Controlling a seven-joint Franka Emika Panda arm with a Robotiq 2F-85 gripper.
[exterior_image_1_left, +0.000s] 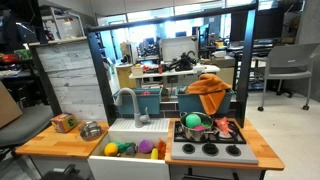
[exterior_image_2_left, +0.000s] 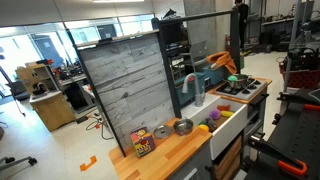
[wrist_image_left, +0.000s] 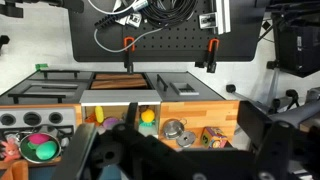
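Along the bottom of the wrist view, the dark fingers of my gripper stand wide apart, with nothing seen held between them. Beyond them lies a toy kitchen. Its white sink holds several coloured toy foods, among them a yellow one. On the stove sits a pot with a green round thing in it. Beside that pot is a reddish toy. Metal bowls and a red-yellow box rest on the wooden counter left of the sink.
A grey faucet rises behind the sink. An orange cloth hangs at the back, near a black frame post. A black table with cables lies on the near side. Bare wood shows right of the stove.
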